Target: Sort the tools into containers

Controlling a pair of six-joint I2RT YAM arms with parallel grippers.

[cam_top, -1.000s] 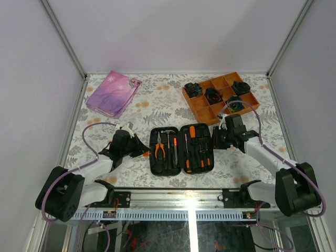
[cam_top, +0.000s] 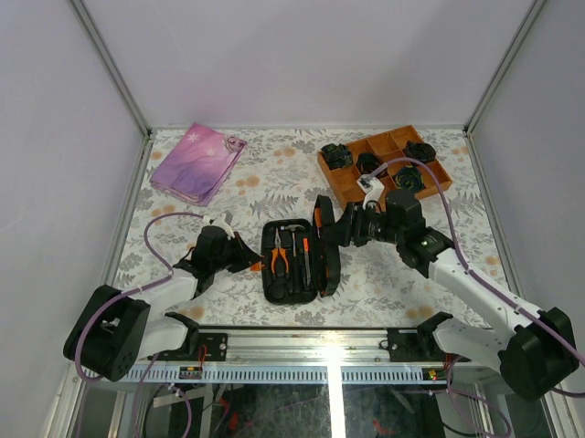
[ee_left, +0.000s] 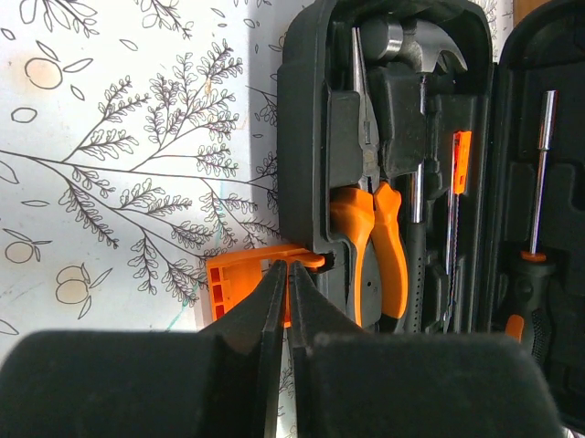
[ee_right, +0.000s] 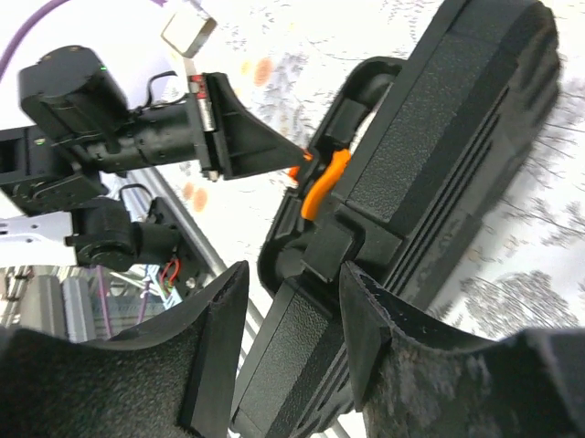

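Note:
A black toolbox (cam_top: 290,299) lies mid-table, its left half flat and holding orange-handled pliers (ee_left: 390,255), a hammer (ee_left: 425,44) and an orange-ended saw (ee_left: 462,162). The lid (ee_right: 430,119) stands raised, nearly upright. My right gripper is part open at the lid's outer edge, its fingertips against or very near it; whether the lid sits between them is unclear. My left gripper is shut at the box's left side, beside the orange latch (ee_left: 239,285). In the lid, a screwdriver (ee_left: 535,274) shows.
A wooden compartment tray (cam_top: 373,194) with several dark coiled items stands at the back right. A folded purple cloth (cam_top: 195,166) lies back left. Free table lies between cloth and tray, and right of the box.
The lid has swung up from lying flat to nearly upright. My right gripper has moved left with it. The left arm has stayed in place.

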